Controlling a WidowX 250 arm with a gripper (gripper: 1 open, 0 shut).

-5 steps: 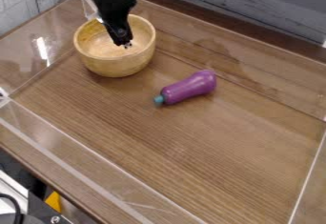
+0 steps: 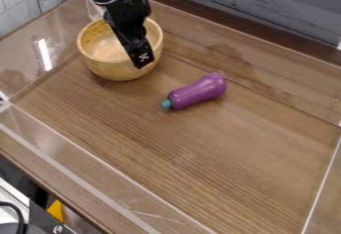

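Note:
A black robot gripper reaches down from the top left over a yellow bowl, its fingers open near the bowl's right inner side. Part of the bowl is hidden behind the arm. A purple eggplant-like object with a teal tip lies on the wooden surface to the right of and below the bowl, apart from it.
The wooden surface is clear across the front and right. A raised wooden edge runs along the top right. Grey panels and dark cables are at the left edge.
The gripper has moved downward at the bowl's right side over the last second. The bowl and the purple object look unmoved.

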